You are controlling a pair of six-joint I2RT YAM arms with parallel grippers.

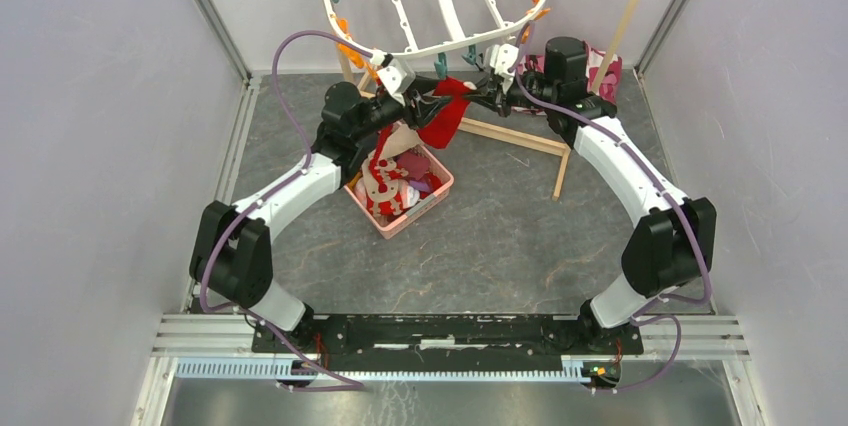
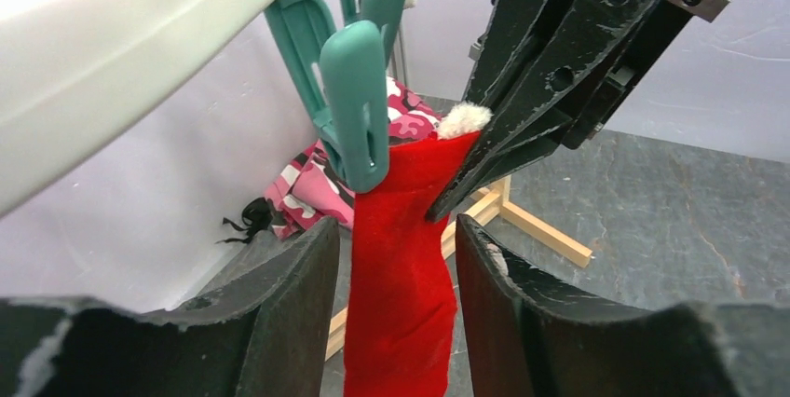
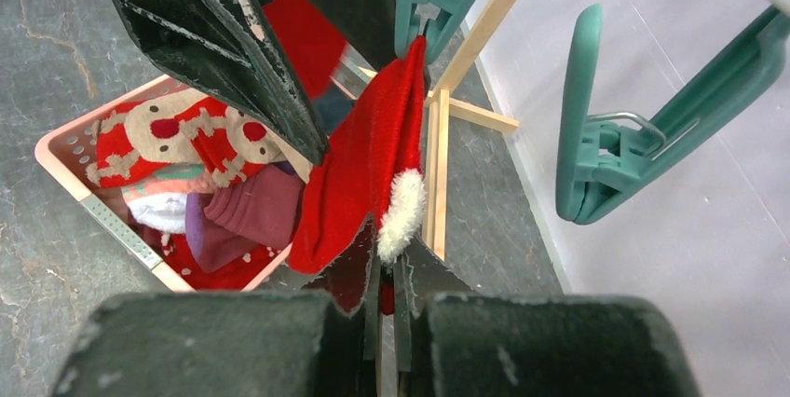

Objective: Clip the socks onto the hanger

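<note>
A red sock (image 2: 401, 257) with a fluffy white trim hangs just under the front rim of the white hanger (image 1: 420, 52). My right gripper is shut on its top edge beside the white tuft. At the sock's other top corner, a teal clip (image 2: 359, 103) overlaps the fabric in the left wrist view; whether cloth sits between the clip's jaws I cannot tell. My left gripper is part open, its fingers spread to either side of the sock in that view. In the right wrist view, one left finger (image 3: 224, 52) passes close in front of the sock.
Below stands a pink basket (image 1: 415, 216) holding several socks. Another red piece (image 3: 303, 24) hangs behind my left fingers. A second teal clip (image 3: 624, 136) hangs beside the right gripper. Wooden stand bars (image 1: 515, 136) and pink patterned cloth (image 1: 610, 81) lie behind.
</note>
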